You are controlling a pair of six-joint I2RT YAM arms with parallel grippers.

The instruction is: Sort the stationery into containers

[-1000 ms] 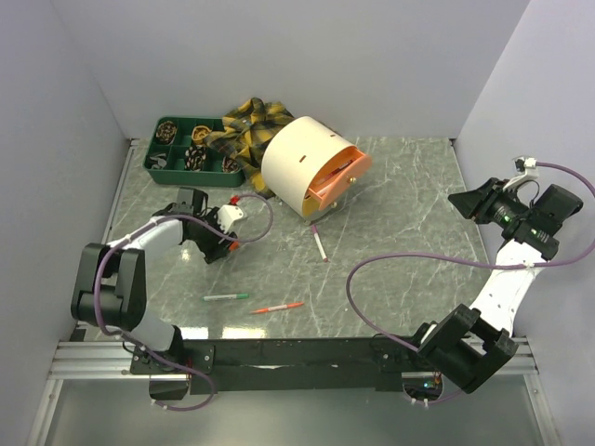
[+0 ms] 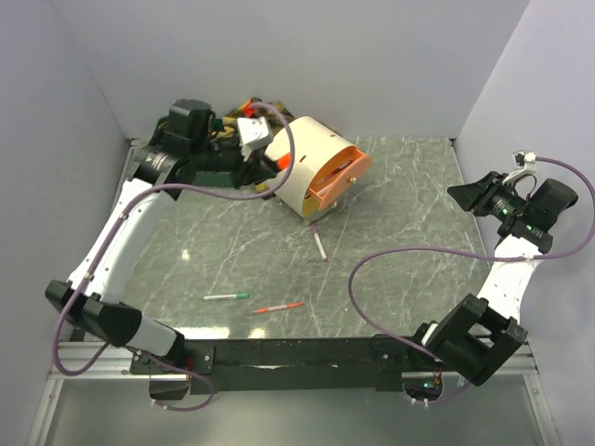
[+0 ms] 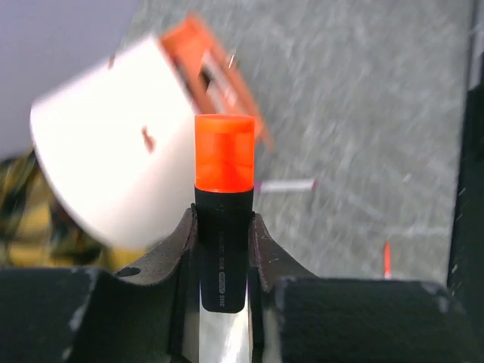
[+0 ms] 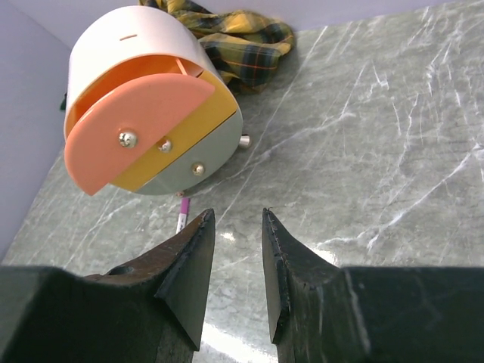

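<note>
My left gripper (image 2: 271, 167) is raised beside the cream cylindrical container (image 2: 307, 149), shut on a black marker with an orange cap (image 3: 224, 159). The container's peach drawer (image 4: 136, 128) is partly out, with items inside. A purple-capped marker (image 2: 318, 242) lies in front of it. A green-capped marker (image 2: 226, 296) and an orange marker (image 2: 277, 307) lie nearer the front edge. My right gripper (image 2: 462, 195) is held up at the right, nothing between its fingers; in its wrist view the fingertips stand slightly apart.
A green compartment tray (image 2: 216, 180) and yellow plaid cloth (image 4: 246, 53) sit at the back, partly behind the left arm. The table's right half (image 2: 418, 214) is clear. Purple cables loop across the view.
My left gripper has risen and swung up and right from the left of the table toward the container, carrying the marker. The right arm has shifted slightly.
</note>
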